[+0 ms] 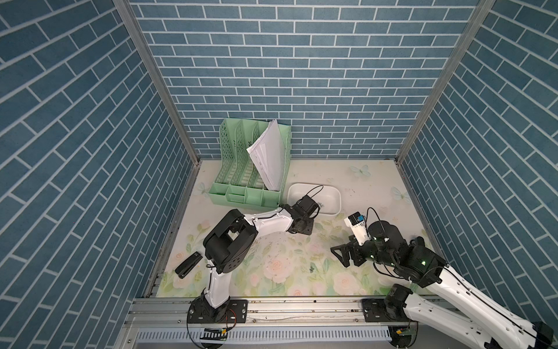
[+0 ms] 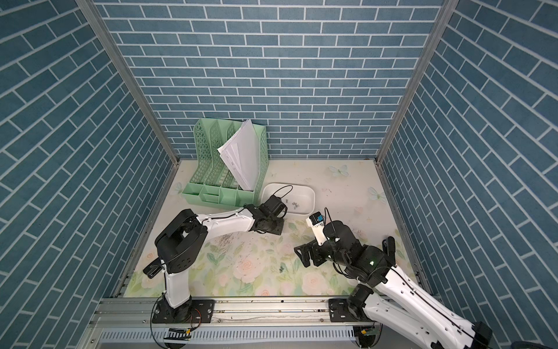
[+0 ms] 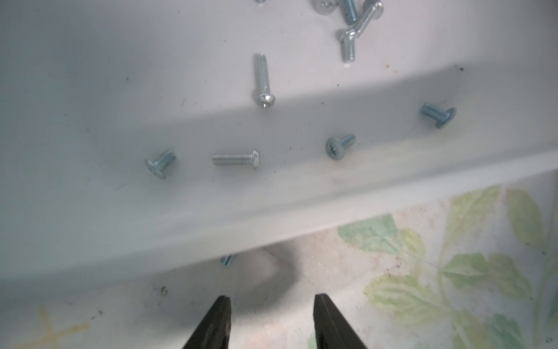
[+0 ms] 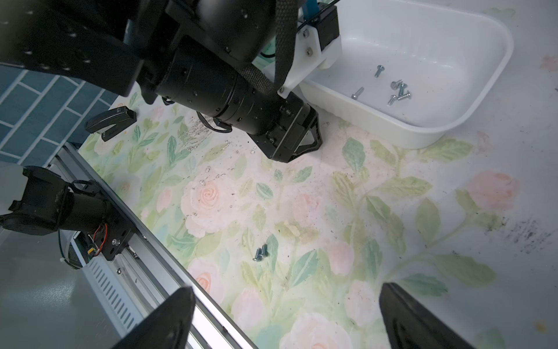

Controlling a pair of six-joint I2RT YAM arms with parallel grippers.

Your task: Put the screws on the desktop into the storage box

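The white storage box holds several silver screws, among them one lying crosswise (image 3: 232, 158) in the left wrist view. My left gripper is open just outside the box's near wall, low over the tabletop, with a screw (image 3: 226, 260) partly visible beside that wall beyond the fingertips. A small group of screws (image 4: 260, 252) lies on the flowered tabletop nearer the front. My right gripper (image 1: 343, 256) is open at the right of the table; nothing shows between its blurred fingers in the right wrist view.
A green file organizer (image 1: 244, 174) with papers (image 1: 267, 154) stands at back left, close to the box. A black stapler (image 1: 187, 264) lies at the left. The back right of the table (image 1: 372, 180) is clear.
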